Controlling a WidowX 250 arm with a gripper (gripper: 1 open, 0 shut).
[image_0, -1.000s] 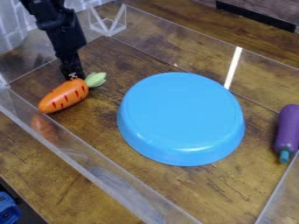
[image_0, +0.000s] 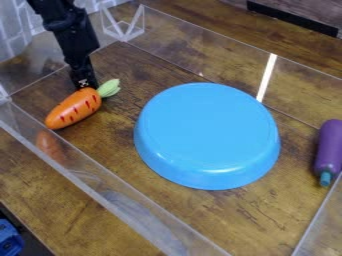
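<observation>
The dark gripper (image_0: 80, 78) reaches down from the top left, its tip low behind the orange carrot toy (image_0: 75, 108) with pale green leaves, near the left wall of the clear bin. Whether its fingers are apart or together is too small and dark to tell. A large blue upturned bowl or plate (image_0: 206, 130) lies in the middle, and a purple eggplant toy (image_0: 329, 150) lies at the right.
Clear bin walls run along the left and lower edges around the wooden floor (image_0: 201, 55). Free floor shows above and below the blue dish.
</observation>
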